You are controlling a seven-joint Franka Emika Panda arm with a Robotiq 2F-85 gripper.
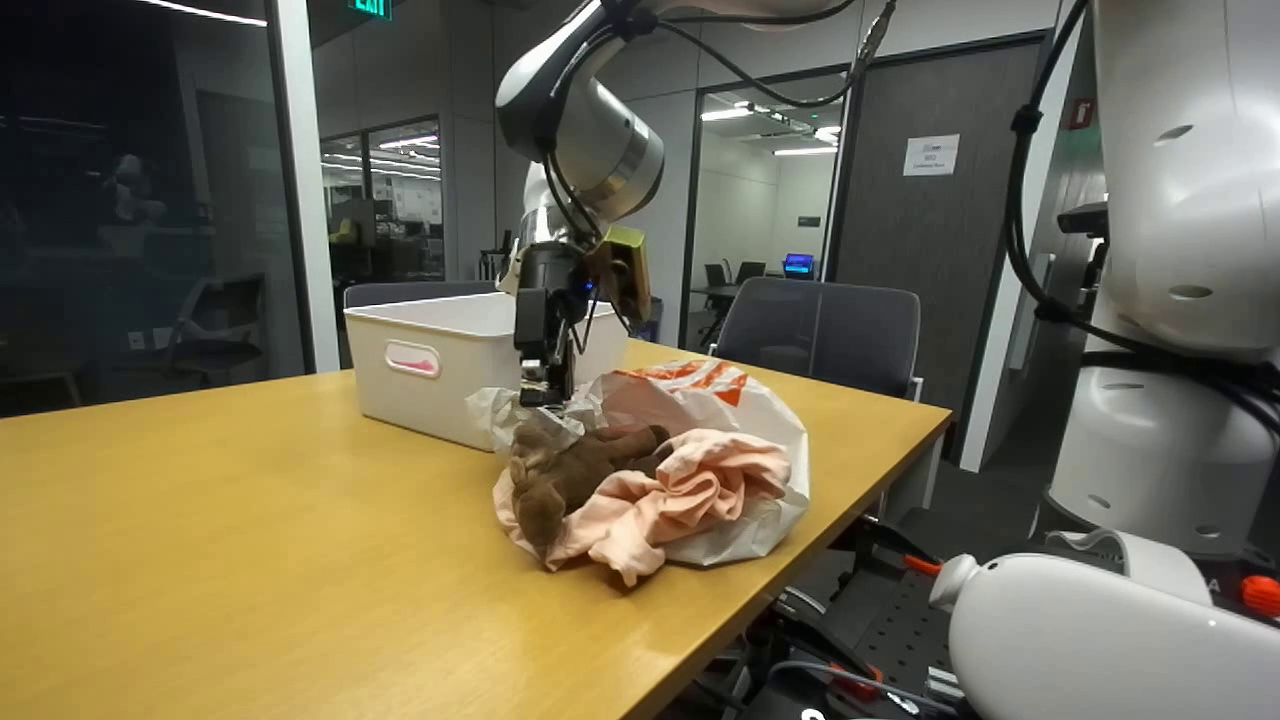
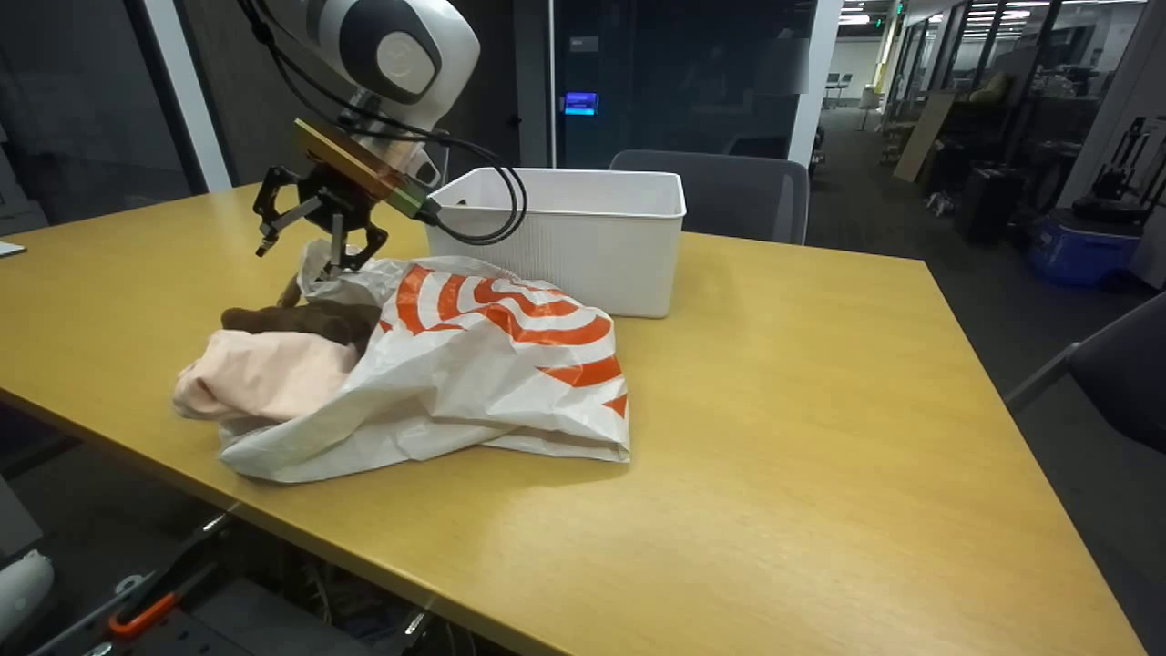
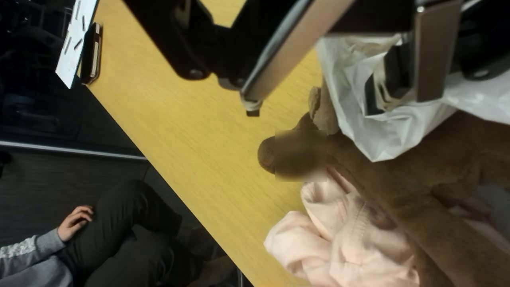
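A brown plush toy (image 1: 584, 468) lies on a pale pink cloth (image 1: 690, 480), both part way out of the mouth of a white plastic bag (image 2: 481, 366) with orange stripes. Directly above the toy and the bag's edge, my gripper (image 2: 297, 261) points down with its fingers spread. In the wrist view the gripper has a wide gap between its fingertips. One finger stands over bare table, while the other is against crumpled white plastic (image 3: 382, 138). Whether that plastic clings to the finger I cannot tell. The toy's far end is hidden under the bag.
Close behind the bag stands a white bin (image 2: 596, 235); its contents are mostly hidden. The table (image 2: 820, 437) is clear on the bin's other side and toward the left in exterior view 1. A seated person's legs (image 3: 124, 234) are beyond the table edge.
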